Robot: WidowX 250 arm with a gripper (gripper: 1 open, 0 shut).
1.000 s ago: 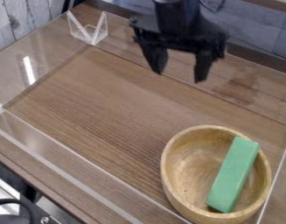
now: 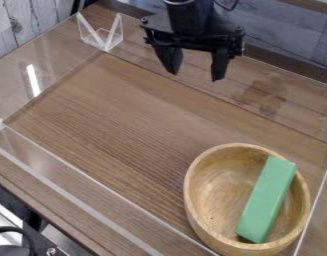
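Observation:
The black gripper [image 2: 194, 62] hangs over the back middle of the wooden table [image 2: 112, 135], open, with its two fingers apart and nothing seen between them. A tan round bowl [image 2: 214, 192] sits at the front right, holding a green rectangular block [image 2: 266, 199] that leans lengthwise inside it. The gripper is well behind and above the bowl.
A clear or white wire-like object [image 2: 102, 32] stands at the back left near the wall. The middle and left of the table are bare. The table's front left edge runs diagonally, with dark cables beyond it.
The gripper has moved back, away from the camera and the bowl, and appears smaller. The bowl and green block are unchanged.

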